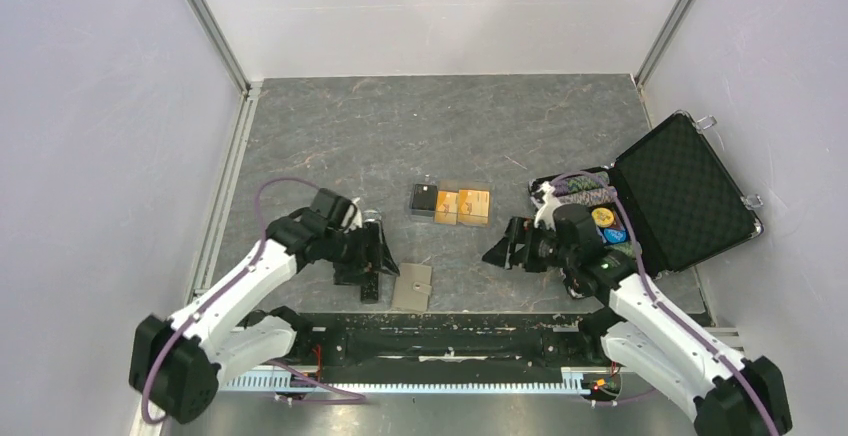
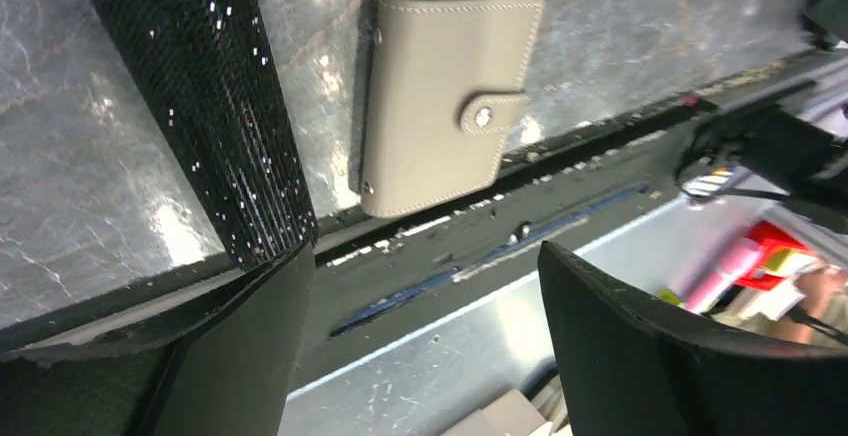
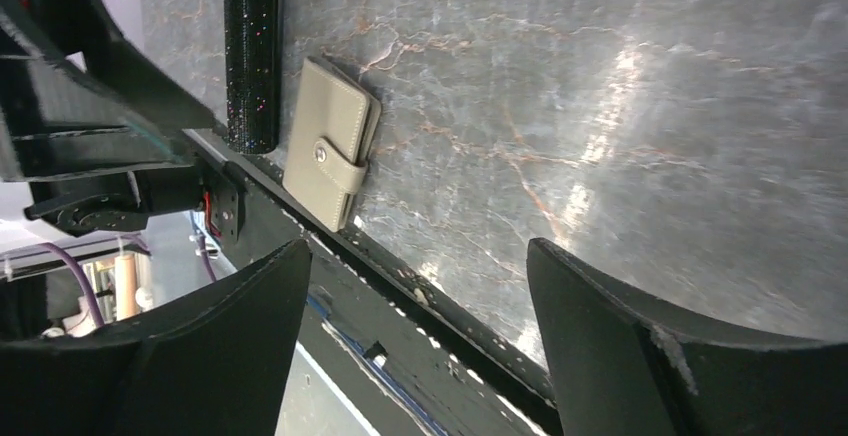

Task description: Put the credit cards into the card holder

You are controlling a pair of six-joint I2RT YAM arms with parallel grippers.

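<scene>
Flat on the grey table near its front edge lies a beige card holder (image 1: 412, 287), its snap strap fastened. The left wrist view has the closed holder (image 2: 440, 101) ahead of the fingers, and in the right wrist view the holder (image 3: 330, 141) is off to the left. My left gripper (image 1: 388, 268) is over the black strip, just left of the holder, its fingers apart and empty. To the right of the holder, above bare table, is my right gripper (image 1: 494, 256), also open with nothing between its fingers. No loose credit cards can be made out.
A black strip (image 1: 370, 290) lies left of the holder. Behind are a black box (image 1: 424, 198) and orange boxes (image 1: 473, 204). At right an open case (image 1: 690, 201) holds several rolls. Bare table separates holder and right gripper.
</scene>
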